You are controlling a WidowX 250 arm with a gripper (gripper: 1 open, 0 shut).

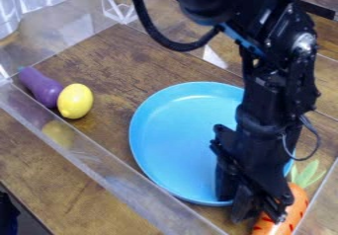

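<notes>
The black gripper (238, 190) hangs low over the right side of a blue plate (172, 140), hiding part of it; its fingertips are at the plate's lower-right rim, and whether they hold anything is hidden. An orange toy carrot (282, 213) with green leaves lies just right of the plate, partly behind the gripper.
A yellow lemon (75, 100) and a purple eggplant (40, 86) lie at the upper left. A clear wall (73, 150) runs along the left and lower side. The wooden floor (119, 51) above the plate is clear.
</notes>
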